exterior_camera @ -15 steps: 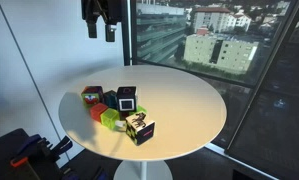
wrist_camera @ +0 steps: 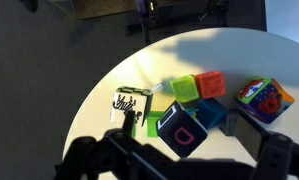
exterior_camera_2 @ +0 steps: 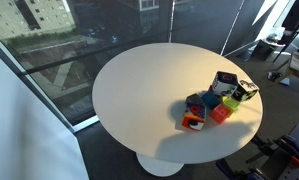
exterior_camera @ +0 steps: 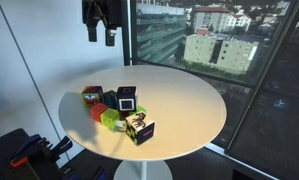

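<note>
My gripper (exterior_camera: 101, 35) is up above the far left part of the round table, its fingers spread well apart and nothing between them. In the wrist view its fingers frame the block cluster from a height. A dark block with a white square print (exterior_camera: 127, 102) stands among the others. Nearest the front rim is a white block with black print (wrist_camera: 131, 104). Red (wrist_camera: 210, 84), bright green (wrist_camera: 185, 88) and blue (wrist_camera: 211, 112) blocks sit close together. Part of another green block (wrist_camera: 152, 123) shows beside the dark one. A multicoloured block (wrist_camera: 266, 98) lies slightly apart.
The blocks crowd one side of the white round table (exterior_camera: 184, 95); most of its top is bare, as the second exterior view also shows. Dark equipment (exterior_camera: 29, 150) stands on the floor at the left. Tall windows rise behind the table.
</note>
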